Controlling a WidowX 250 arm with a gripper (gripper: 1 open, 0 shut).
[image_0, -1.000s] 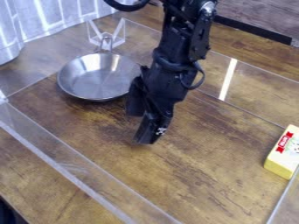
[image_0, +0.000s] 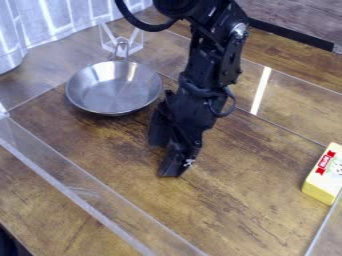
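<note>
My black gripper (image_0: 174, 158) is low over the wooden table (image_0: 120, 195) in the middle of the view, its fingers pointing down at or close to the surface. Whether anything is between the dark fingers, and how far apart they stand, is hard to tell. A silver metal pan (image_0: 112, 86) lies just left of my arm, further back.
A yellow box (image_0: 321, 178) with a red label lies at the right edge. A small clear stand (image_0: 119, 42) is behind the pan. Clear plastic strips edge the table. The wood in front of the gripper is bare.
My gripper has moved slightly down and a little to the right. The pan and the yellow box are where they were.
</note>
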